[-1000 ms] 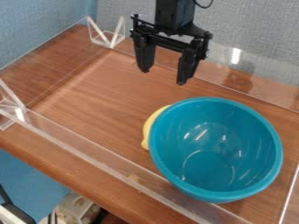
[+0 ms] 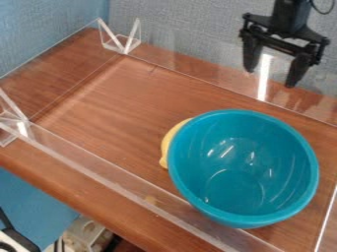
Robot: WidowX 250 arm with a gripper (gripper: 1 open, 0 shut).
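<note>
My black gripper [image 2: 274, 59] hangs at the upper right, high over the back of the wooden table [image 2: 99, 108], its two fingers spread open with nothing between them. A large teal bowl [image 2: 243, 167] fills the lower right of the table. A yellow object [image 2: 171, 140] lies against the bowl's left side, partly hidden by it; I cannot tell what it is.
Clear low walls [image 2: 132, 200] with white corner brackets [image 2: 118, 37] edge the table. The middle and back left of the wooden surface are bare. A grey padded wall stands behind, a blue one at the left.
My gripper has moved right and toward the back, from over the middle of the table to the upper right. The bowl and the yellow object have not moved.
</note>
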